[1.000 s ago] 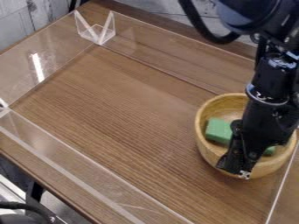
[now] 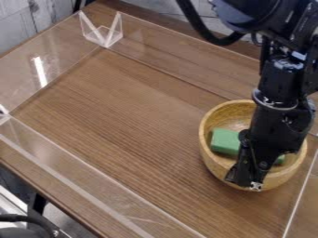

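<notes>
A wooden bowl (image 2: 214, 160) sits on the right side of the wooden table, with a green block (image 2: 225, 140) inside it. My black gripper (image 2: 258, 169) reaches down from the top right over and into the bowl, low at its near side, covering part of the bowl and block. Its fingertips are dark and overlap; what lies between them is hard to make out.
A clear plastic holder (image 2: 102, 30) stands at the back left of the table. The left and middle of the tabletop are clear. Dark cables lie at the bottom left, off the table's edge.
My gripper and the bowl have shifted slightly to the left in the view. The green block has moved along with the bowl.
</notes>
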